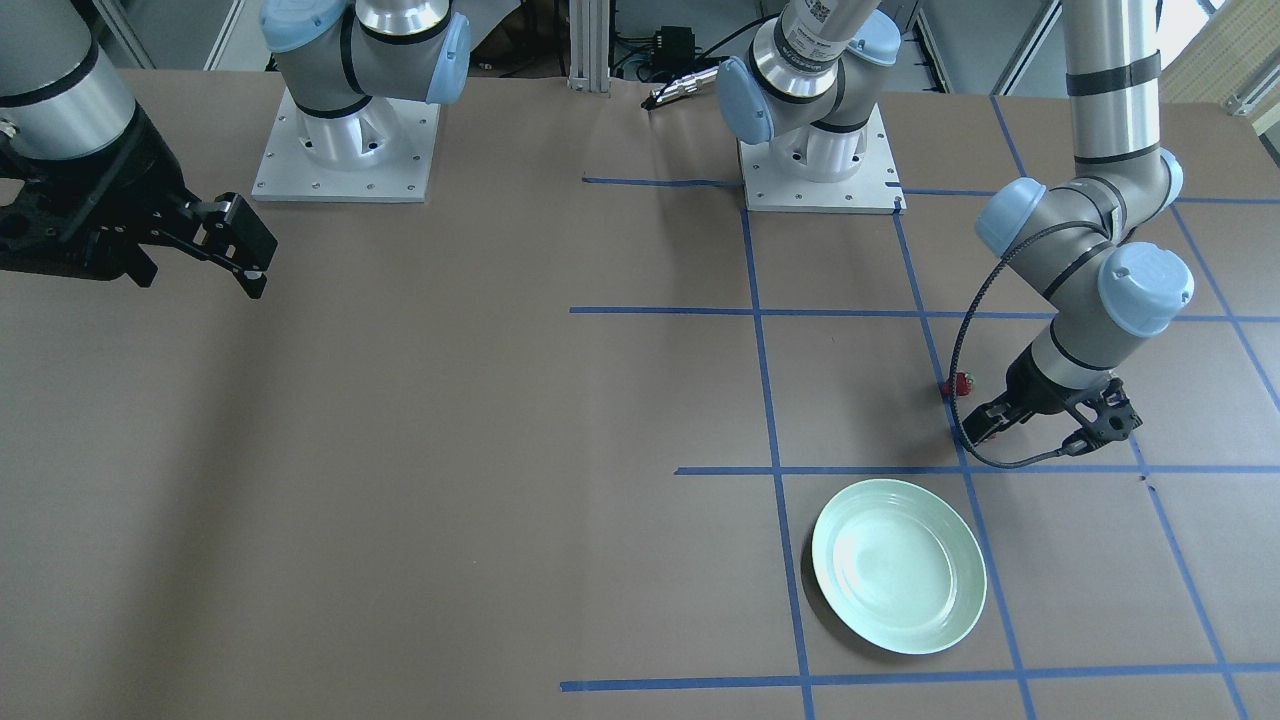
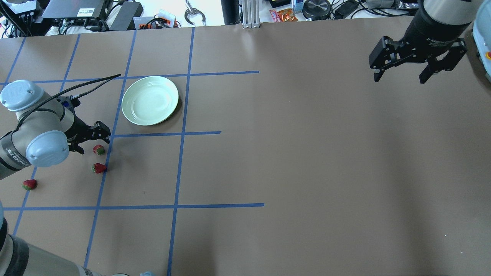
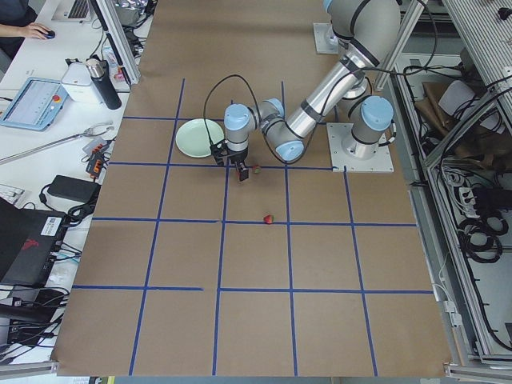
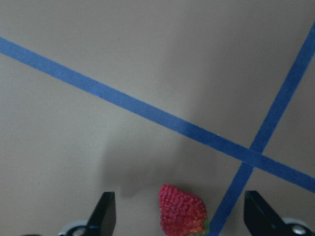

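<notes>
My gripper (image 2: 96, 142) is low over the table among three strawberries. In the left wrist view a strawberry (image 4: 182, 210) lies between my open fingertips, which stand apart from it at either side. In the top view that strawberry (image 2: 99, 149) is just beside the gripper; a second strawberry (image 2: 99, 168) and a third strawberry (image 2: 30, 184) lie farther off. In the front view one strawberry (image 1: 959, 384) shows behind the gripper. A pale green plate (image 2: 150, 99) lies empty near the gripper.
Another arm with a large black gripper (image 2: 416, 53) hangs over the far end of the table. Further arms (image 1: 816, 120) stand on white mounting plates at the back. The middle of the table (image 2: 294, 151) is clear, marked partly with blue tape lines.
</notes>
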